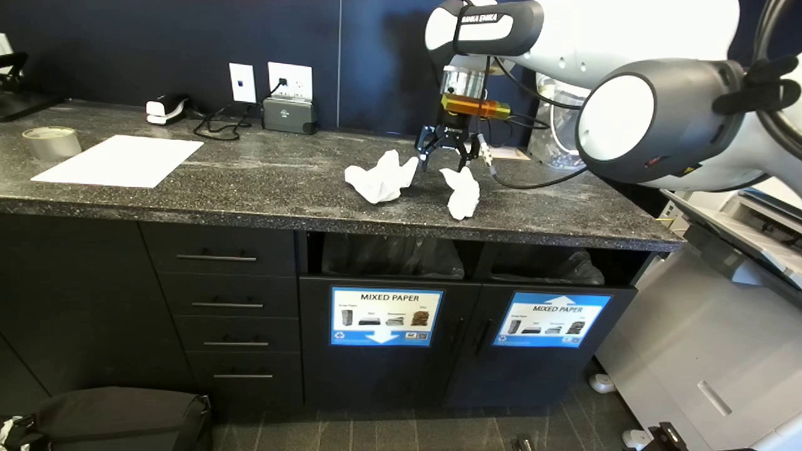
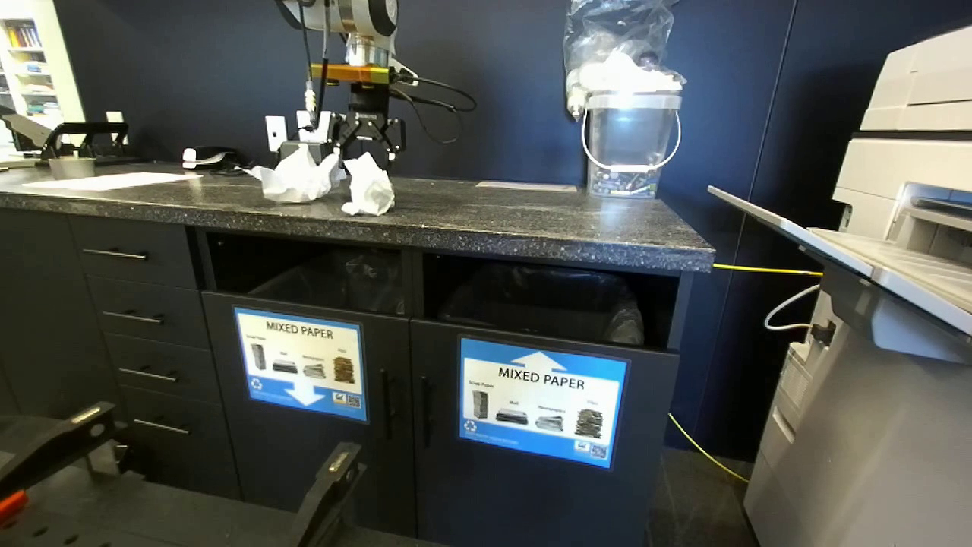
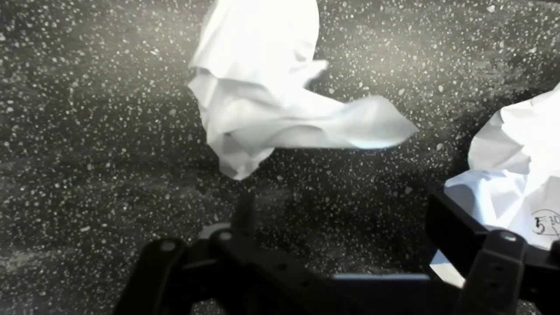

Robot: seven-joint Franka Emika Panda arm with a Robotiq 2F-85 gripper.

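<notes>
Two crumpled white papers lie on the dark speckled counter [image 1: 286, 176]. The larger paper [image 1: 381, 179] is on the left in exterior view 1; the smaller paper [image 1: 463, 194] sits to its right, nearer the front edge. My gripper [image 1: 443, 162] points down just behind them, low over the counter, fingers open. In the wrist view, one paper [image 3: 262, 94] rests beyond the gap between the fingers, and bare counter shows in that gap. Another paper [image 3: 517, 157], with handwriting on it, is partly hidden behind the right finger [image 3: 454, 223]; touching or not, I cannot tell.
Below the counter are two bin openings [image 2: 547, 305] with liners, above doors labelled mixed paper. A clear bucket [image 2: 633, 141] stands at the back right. A flat white sheet [image 1: 116, 161] and a tape roll [image 1: 52, 143] lie at the far left. The counter's middle left is clear.
</notes>
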